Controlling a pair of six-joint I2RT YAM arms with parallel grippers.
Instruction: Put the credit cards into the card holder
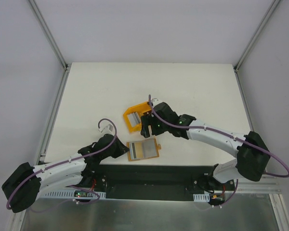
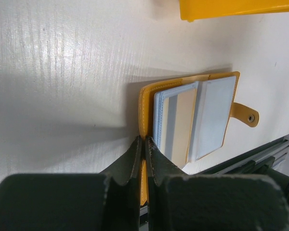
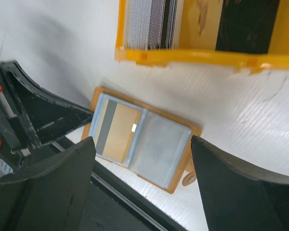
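The brown card holder [image 3: 195, 131] lies open on the table, its strap with a snap [image 2: 249, 115] sticking out at the right. A beige card with a grey stripe [image 3: 118, 130] sits in its left clear pocket; the right clear pocket [image 3: 160, 149] looks empty. At the holder's left edge, my left gripper is shut on the edge. My right gripper is raised over the holder with its fingers wide apart and nothing between them. In the top view it hangs between the holder and the yellow tray [image 1: 130, 127].
Behind the holder, the yellow tray holds several cards [image 3: 151, 24] on edge at its left and a dark item [image 3: 248, 24] at its right. Bare white table [image 1: 202, 91] surrounds them. A dark gap [image 1: 149, 175] runs along the table's front.
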